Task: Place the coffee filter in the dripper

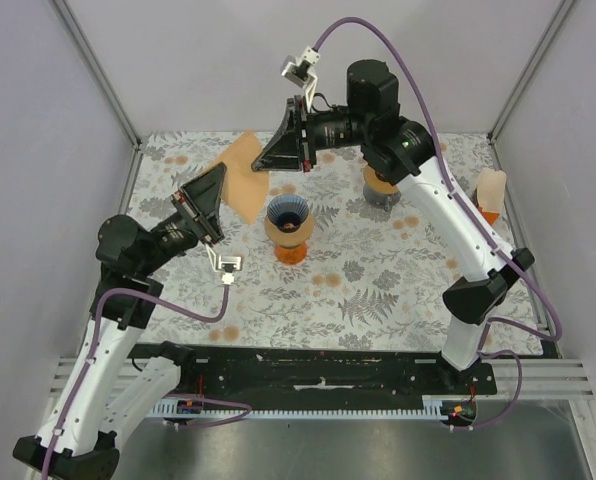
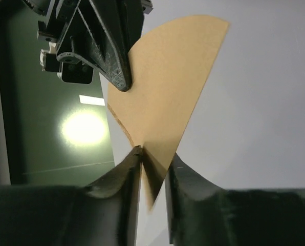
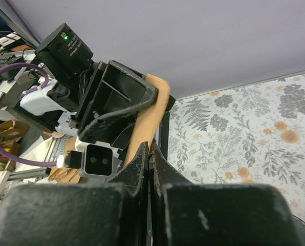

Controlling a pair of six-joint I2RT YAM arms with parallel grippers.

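Observation:
A tan folded paper filter (image 1: 238, 180) (image 2: 168, 77) hangs in the air between both grippers, just left of the dripper (image 1: 288, 222), a funnel with a tan rim on an orange stand. My right gripper (image 1: 261, 160) is shut with its fingertips on the filter's upper right part, as the top view and left wrist view show. My left gripper (image 1: 211, 178) is part open around the filter's left, letting it go; its fingers are blurred in the left wrist view. In the right wrist view the filter (image 3: 150, 113) appears edge-on behind the shut fingertips.
A second tan-topped container (image 1: 378, 195) stands at the back right, partly under the right arm. An orange holder with paper filters (image 1: 491, 190) sits at the right edge. The front of the patterned table (image 1: 348, 310) is clear.

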